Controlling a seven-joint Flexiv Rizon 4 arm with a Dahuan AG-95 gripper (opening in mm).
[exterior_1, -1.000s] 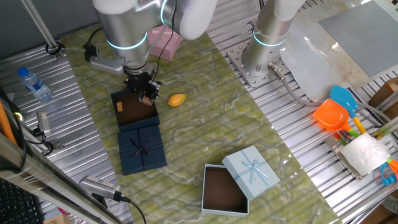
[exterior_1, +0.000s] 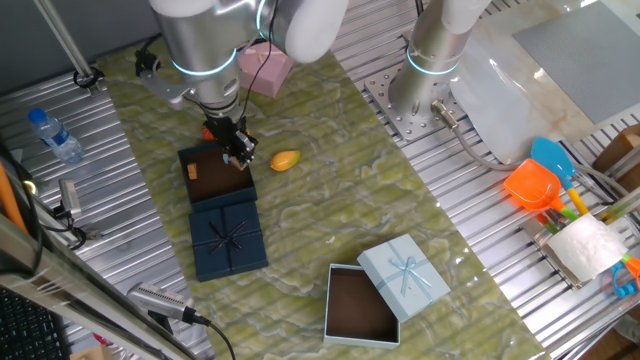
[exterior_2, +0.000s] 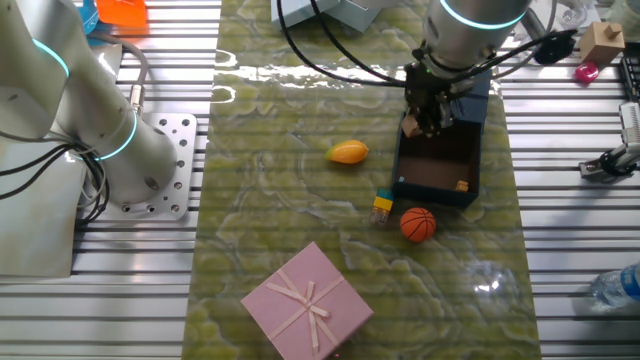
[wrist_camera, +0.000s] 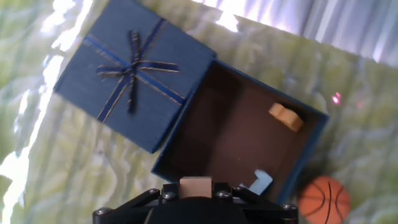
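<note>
My gripper is shut on a small tan block (wrist_camera: 196, 185), whose flat face shows between the fingers. In exterior view 2 the tan block (exterior_2: 410, 125) hangs over the edge of the open dark blue box (exterior_2: 437, 190). Inside that box, on its brown bottom, lie an orange-tan piece (wrist_camera: 286, 117) and a light blue piece (wrist_camera: 260, 182). The box's lid (wrist_camera: 132, 71), tied with a dark ribbon bow, lies against one side. A small basketball (exterior_2: 417, 225), a yellow and teal block piece (exterior_2: 382, 204) and an orange-yellow mango (exterior_2: 348, 152) rest on the mat outside the box.
A pink gift box (exterior_2: 307, 303) sits beyond the basketball. An open light blue box (exterior_1: 361, 308) with its lid (exterior_1: 404, 277) leaning on it stands at the mat's other end. My arm's base (exterior_1: 411, 100) rises beside the mat. The mat's middle is clear.
My gripper, with the tan block, has shifted slightly near the box edge by the mango. More of the orange ball shows behind it. The other objects have stayed put.
</note>
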